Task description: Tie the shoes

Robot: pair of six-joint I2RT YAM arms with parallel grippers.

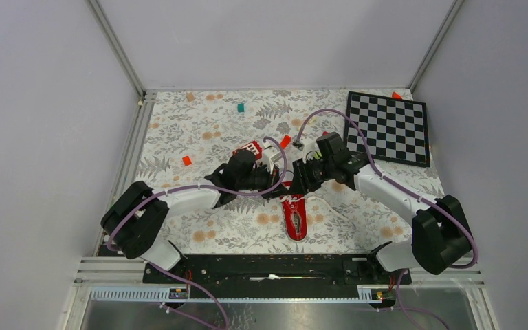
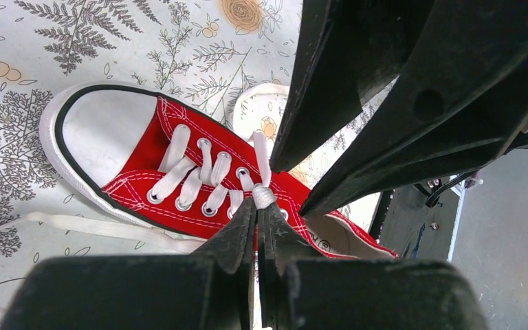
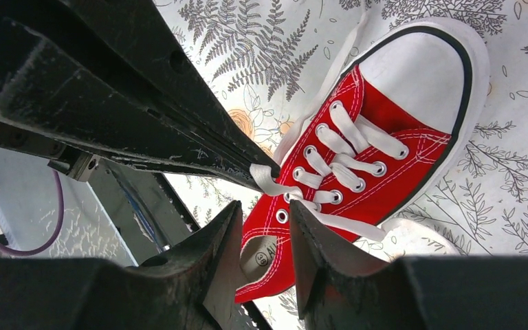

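The red canvas shoe (image 1: 295,220) with white laces lies upright near the front middle of the table, both grippers over its lacing. In the left wrist view my left gripper is shut on a white lace (image 2: 263,196) at a small knot above the eyelets. My right gripper is part open over the shoe's collar, beside the lace strand (image 3: 337,221) that runs from the left gripper's tips across the shoe. Loose lace ends lie on the cloth on both sides of the shoe.
A checkerboard (image 1: 387,128) lies at the back right. A red-and-white object (image 1: 247,148) and small coloured blocks (image 1: 240,108) are scattered behind and left of the shoe. The table's front edge is close below the shoe.
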